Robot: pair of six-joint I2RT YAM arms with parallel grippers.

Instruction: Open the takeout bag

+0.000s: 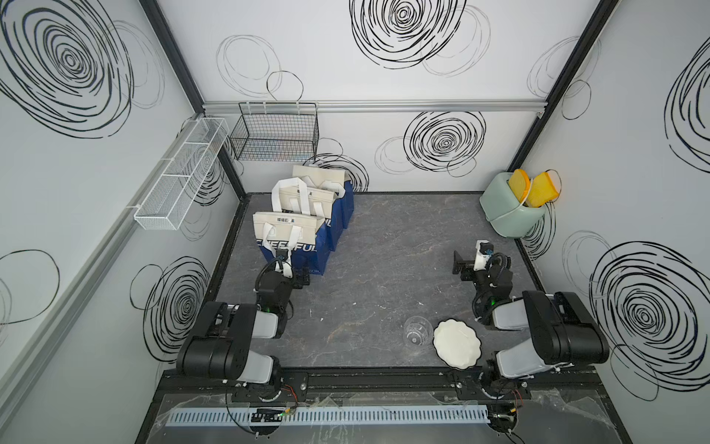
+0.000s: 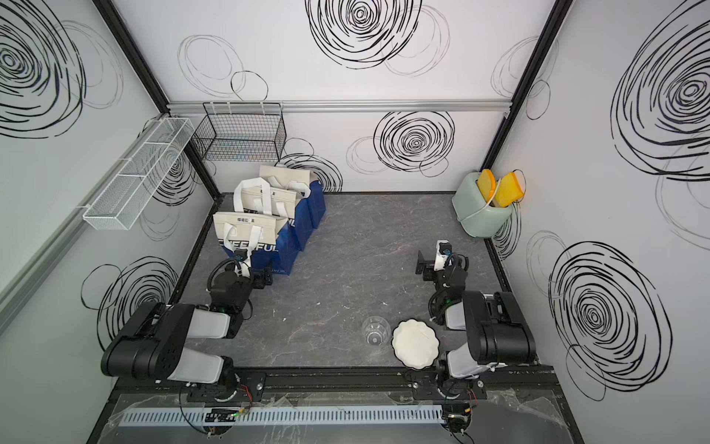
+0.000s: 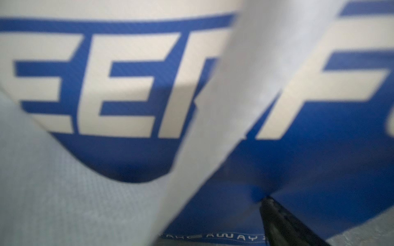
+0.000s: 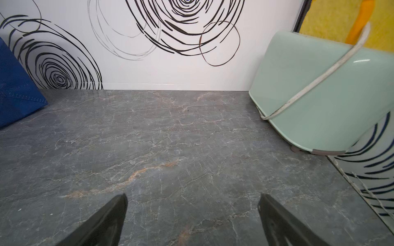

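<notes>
Several takeout bags with white tops and blue lower sides stand in a row at the table's left. The front takeout bag (image 1: pixel 294 251) has white lettering, and its white handle (image 3: pixel 229 106) hangs down its face. Right against that bag's front is my left gripper (image 1: pixel 284 270), open. One of its fingers (image 3: pixel 283 221) touches the blue fabric, where creases spread from the tip; the other is hidden, with the handle filling that side of the left wrist view. Over bare table at the right, my right gripper is open and empty.
A pale green bucket (image 1: pixel 510 211) with yellow items stands at the back right. Near the front edge are a clear cup (image 1: pixel 418 331) and a white scalloped plate (image 1: pixel 456 344). Wire baskets (image 1: pixel 277 137) hang on the walls. The table's middle is clear.
</notes>
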